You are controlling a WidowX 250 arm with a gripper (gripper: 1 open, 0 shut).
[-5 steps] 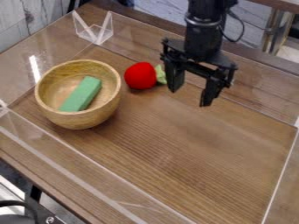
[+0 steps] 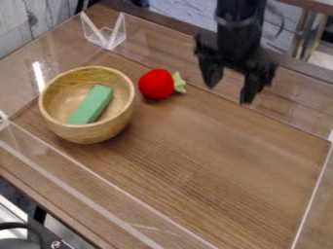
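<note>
The black arm with its gripper (image 2: 219, 73) reaches in from the top of the camera view, motion-blurred, over the wooden table (image 2: 215, 185) right of a red round object (image 2: 156, 84) with a green leafy top. The gripper is open. A green bar-shaped block (image 2: 92, 104) lies in a tan bowl (image 2: 115, 129) at the left.
A small clear wire-like or plastic item (image 2: 104, 31) stands at the upper left. The table's middle, front and right are bare. A dark object sits at the bottom left corner.
The arm has moved back toward the top of the view, and is now blurred. The red object and the bowl stay where they were.
</note>
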